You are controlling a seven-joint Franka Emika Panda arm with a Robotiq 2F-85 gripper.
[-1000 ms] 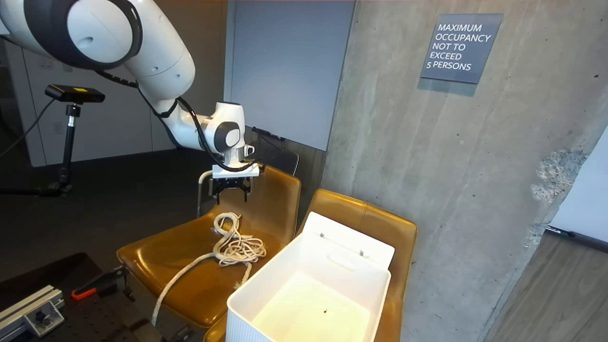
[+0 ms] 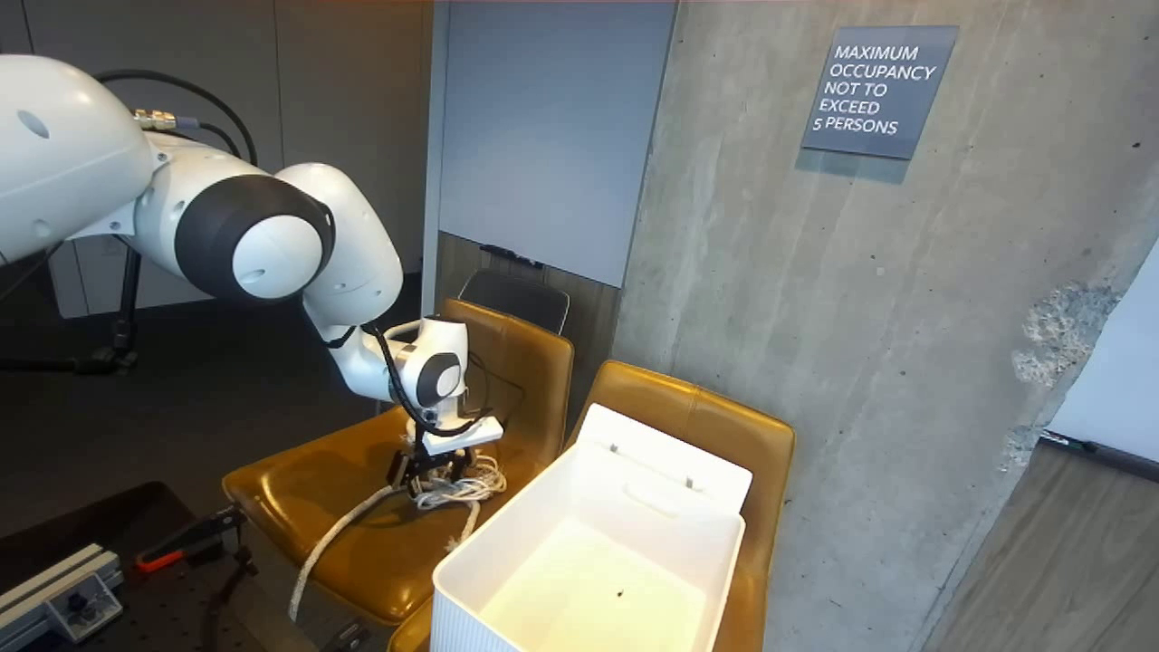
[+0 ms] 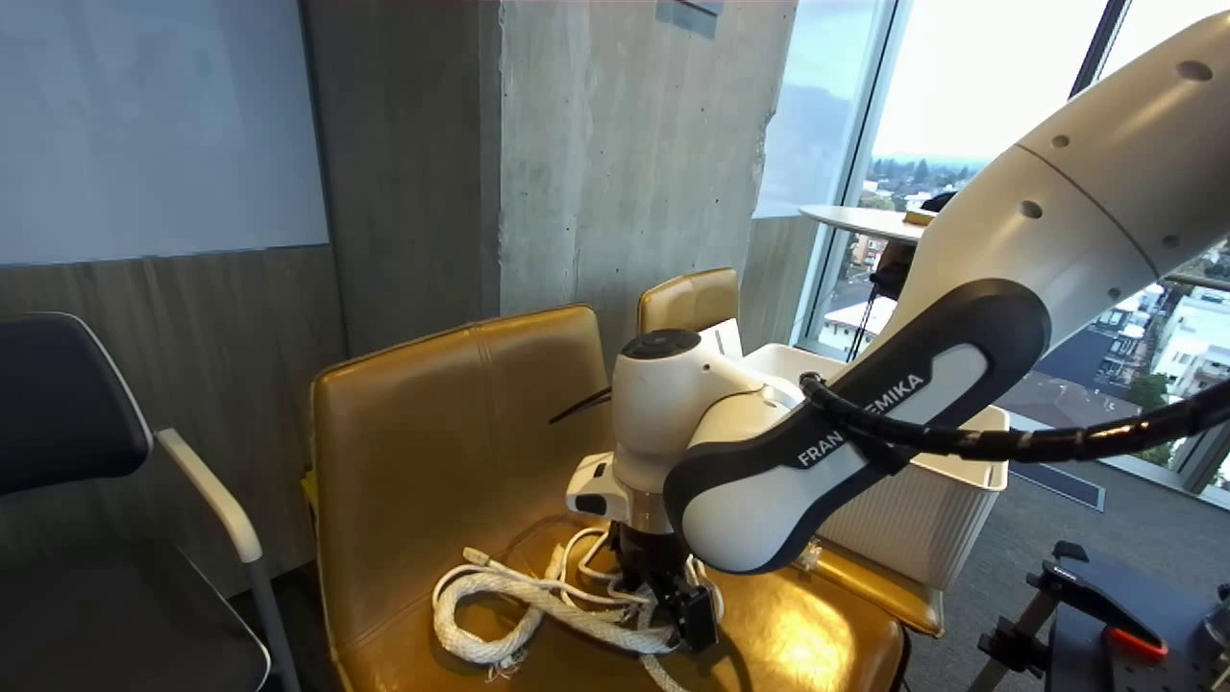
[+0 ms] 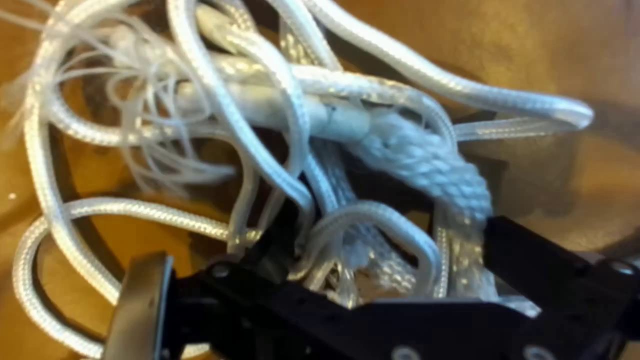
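Observation:
A tangled bundle of white rope and cord (image 3: 496, 611) lies on the seat of a tan leather chair (image 2: 326, 478). One thick length (image 2: 339, 534) runs over the seat's front edge. My gripper (image 2: 431, 484) points down into the bundle, its fingers open. In the wrist view, loops of thin cord and a thick braided piece (image 4: 435, 165) pass between and around the black fingers. The far sides of the loops are hidden by the gripper.
An empty white bin (image 2: 592, 581) stands on the neighbouring tan chair, its lid-like panel against the backrest. The chair's backrest (image 3: 461, 427) rises close behind the gripper. A dark table with a clamp (image 2: 190, 540) is at the lower left.
The arm has come down from above the chair. My gripper, earlier clear of the rope, is now in among its loops. The bin has stayed put.

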